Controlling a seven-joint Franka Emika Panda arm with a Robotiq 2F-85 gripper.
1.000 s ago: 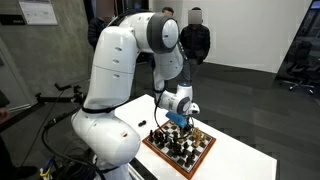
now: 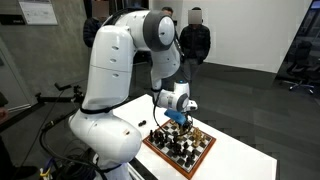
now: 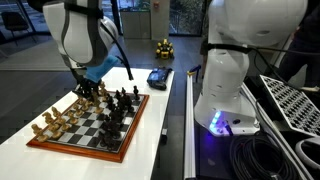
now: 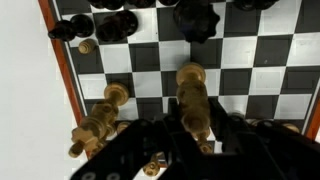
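Note:
A tan chess piece (image 4: 194,105) stands between the fingers of my gripper in the wrist view, and the fingers are shut on it. Its round top reaches out over the dark and white squares of the chessboard (image 4: 236,82). Whether its base touches the board cannot be told. In the second exterior view my gripper (image 3: 97,74) is low over the far part of the board (image 3: 92,149), among the tan pieces. From the first exterior view, the gripper (image 2: 178,117) hides what lies between its fingers.
Black pieces (image 4: 198,18) line the top of the wrist view. Other tan pieces (image 4: 97,125) crowd at left, close to my gripper. The white table (image 2: 236,156) is clear right of the board. A dark box (image 3: 160,77) sits behind the board.
The board and the other pieces look unmoved.

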